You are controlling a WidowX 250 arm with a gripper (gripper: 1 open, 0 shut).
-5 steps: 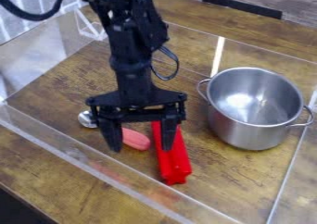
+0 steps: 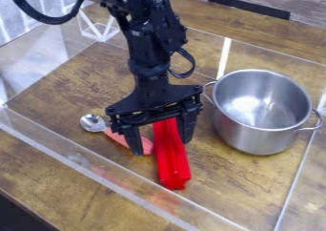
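Note:
My black gripper [image 2: 156,130] hangs open over the middle of the board, its fingers spread above a red elongated block [image 2: 173,169] that lies toward the front. Just left of it, partly hidden under the gripper, a spoon with a pink handle [image 2: 128,138] and a metal bowl end rests on the wood. A steel pot [image 2: 258,120] with two side handles stands to the right of the gripper.
The wooden board [image 2: 57,101] is bare at the left and at the front right. Clear low walls border the work area at the left and front. A wooden strip runs along the back.
The gripper has risen slightly and turned, so its fingers now sit nearer the top end of the red block. The block has shifted slightly to the left, while the spoon and pot appear unmoved.

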